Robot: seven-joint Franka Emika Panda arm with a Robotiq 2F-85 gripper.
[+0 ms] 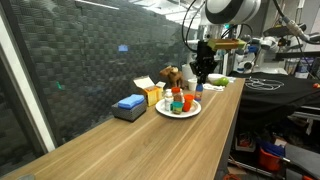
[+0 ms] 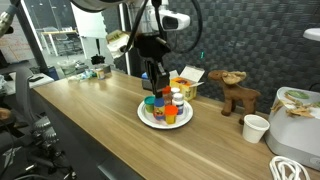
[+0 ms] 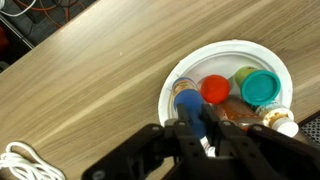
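My gripper (image 1: 202, 79) is shut on a small bottle with a blue cap (image 1: 199, 91). It hangs upright in exterior view 1, by the right edge of the white plate (image 1: 165, 114). In the wrist view the blue cap (image 3: 190, 101) and an orange part below it show ahead of the fingers, over the plate's rim (image 3: 232, 46). A teal cup (image 3: 261, 87), a red round item (image 3: 214, 89) and a white-lidded bottle (image 3: 280, 120) stand on the plate. An orange cup (image 2: 171, 114) is there too. Whether the held bottle touches the plate cannot be told.
Behind the plate are an open yellow box (image 1: 152, 92) and a dark bin with blue contents (image 1: 130, 106). A brown moose toy (image 2: 233, 95), a white mug (image 2: 254, 128) and a coiled white cable (image 2: 289, 168) lie to one side. The wooden tabletop in front is clear.
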